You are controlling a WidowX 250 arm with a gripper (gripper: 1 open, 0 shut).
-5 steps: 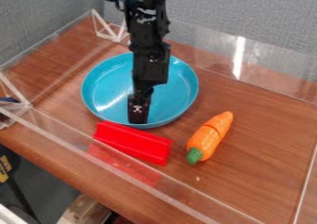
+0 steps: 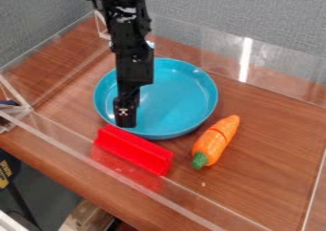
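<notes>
My gripper [image 2: 126, 111] hangs down over the left part of a blue plate [image 2: 181, 106], its dark tip low inside the plate; whether it is open or shut is unclear. A red block [image 2: 133, 150] lies just in front of the plate, and an orange toy carrot [image 2: 215, 140] with a green top lies to the plate's right.
The wooden table [image 2: 268, 158] is clear at the right and back left. Transparent walls run along its back and front. A small dark-blue object at the left edge is cut off by the frame.
My gripper has moved left, toward the plate's left rim. The plate has shifted slightly right. The carrot and red block look unmoved.
</notes>
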